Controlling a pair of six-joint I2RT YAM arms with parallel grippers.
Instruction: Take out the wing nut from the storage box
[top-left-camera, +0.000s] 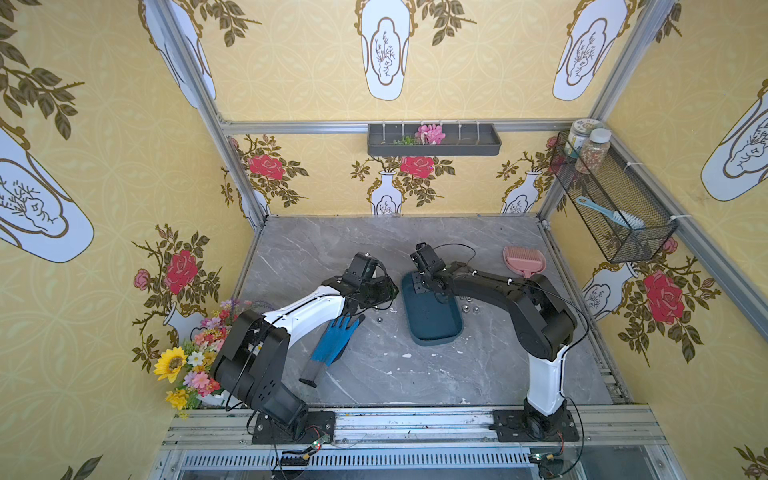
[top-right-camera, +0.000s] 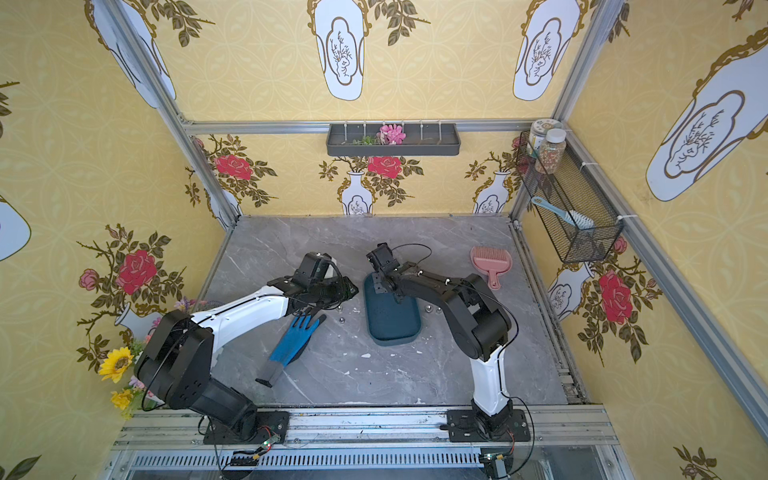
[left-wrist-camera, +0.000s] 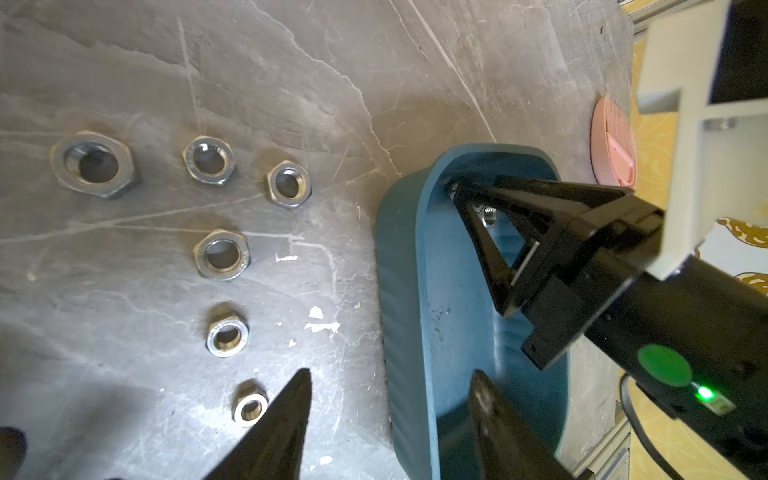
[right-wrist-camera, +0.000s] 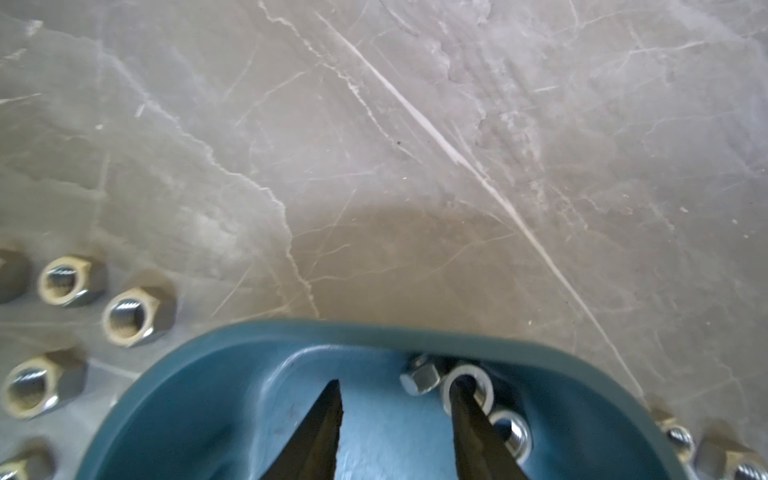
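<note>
The blue storage box stands at mid-table, slightly turned. Several metal nuts lie at its far end: a tilted one and two ring-shaped ones by the right wall, partly behind a finger of my right gripper. No wing shape can be made out on any of them. That gripper is open, reaching into the far end of the box, nothing between its fingers; in the left wrist view, one fingertip is close to the box's inner wall. My left gripper hangs open and empty near the box's left side.
Several loose hex nuts lie left of the box, and a few more to its right. Front left lies a blue fork-like tool, back right a pink dustpan. The table's front and back strips are otherwise clear.
</note>
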